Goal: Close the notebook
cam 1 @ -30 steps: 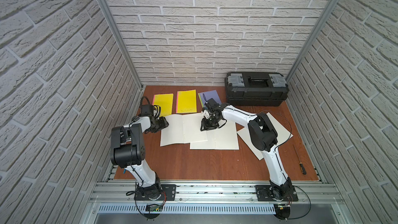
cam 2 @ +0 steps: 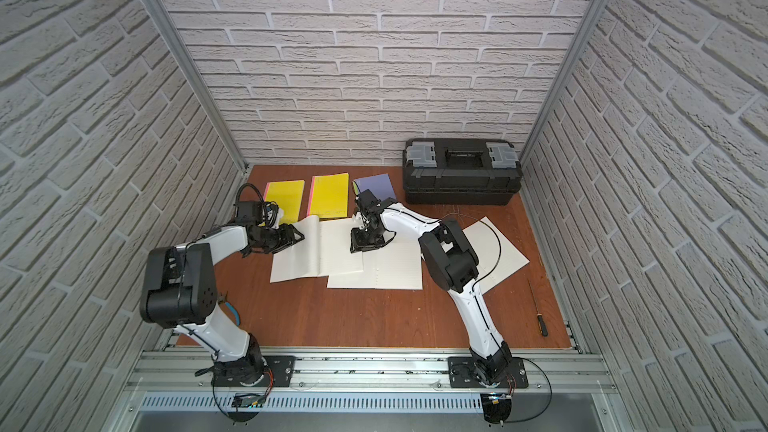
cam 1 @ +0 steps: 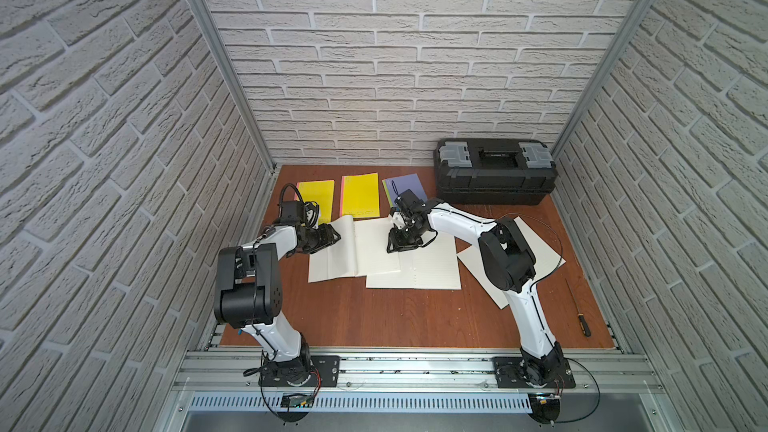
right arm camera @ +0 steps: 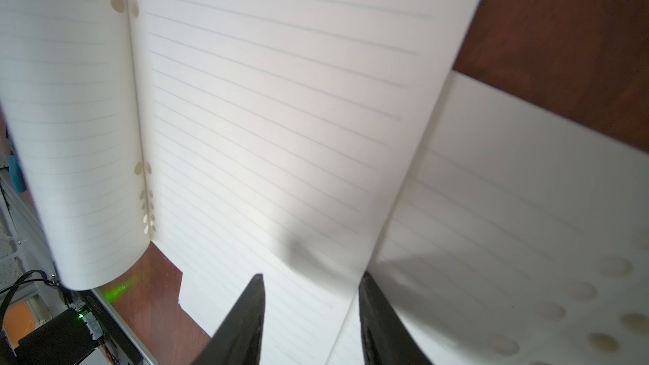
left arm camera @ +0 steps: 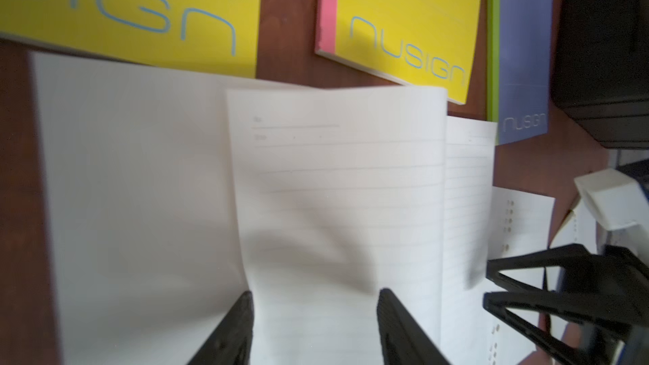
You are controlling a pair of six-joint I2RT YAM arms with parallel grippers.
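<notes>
An open notebook lies on the wooden table, its lined right page (right arm camera: 284, 94) flat. Its left block of pages (left arm camera: 338, 189) curls upward, baring a blank white sheet (left arm camera: 142, 196) to its left. My left gripper hangs over the left side with its fingers apart; the curled block's free edge shows by its left finger (left arm camera: 233, 331). Nothing clearly sits pinched there. Over the right page's outer edge, my right gripper also has its fingers apart, very near the paper; whether it touches cannot be told.
Another open notebook (cam 1: 432, 272) lies partly beneath the right page. Behind stand two yellow notebooks (cam 1: 360, 195), a purple one (cam 1: 406, 185) and a black toolbox (cam 1: 496, 180). A screwdriver (cam 1: 584, 325) lies far right; the front table is clear.
My left gripper has shifted slightly right and over the notebook. The left pages, flat a second ago, have lifted into a curl towards the spine. The right arm stays put.
</notes>
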